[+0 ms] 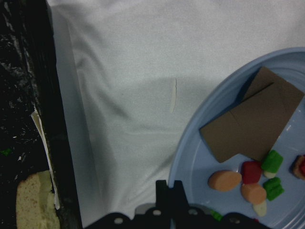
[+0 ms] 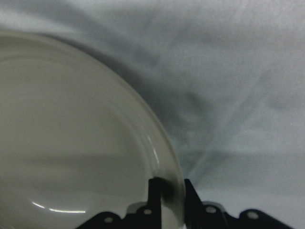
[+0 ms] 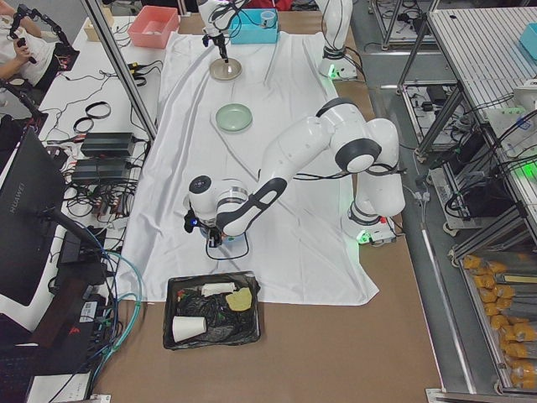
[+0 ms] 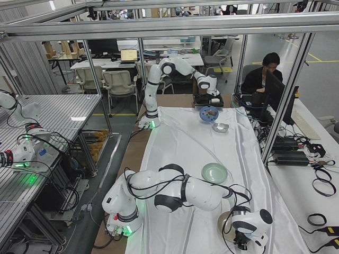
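A blue plate [image 4: 208, 110] holding brown cards [image 1: 248, 124] and small coloured pieces [image 1: 224, 180] fills the right of the left wrist view. My left gripper is shut on its near-left rim, beside the black-lined bin [image 3: 212, 323]. At the other end of the cloth my right gripper straddles the rim of a beige plate [image 3: 225, 71], fingers close about it; whether they are fully shut is hard to tell. Between them lies an empty green plate [image 3: 234, 117].
A metal bowl [image 4: 221, 127] sits near the blue plate. A blue basket [image 3: 252, 32] and a pink basket [image 3: 153, 27] are at the far end. Cables and equipment line the side table; the cloth's middle is mostly clear.
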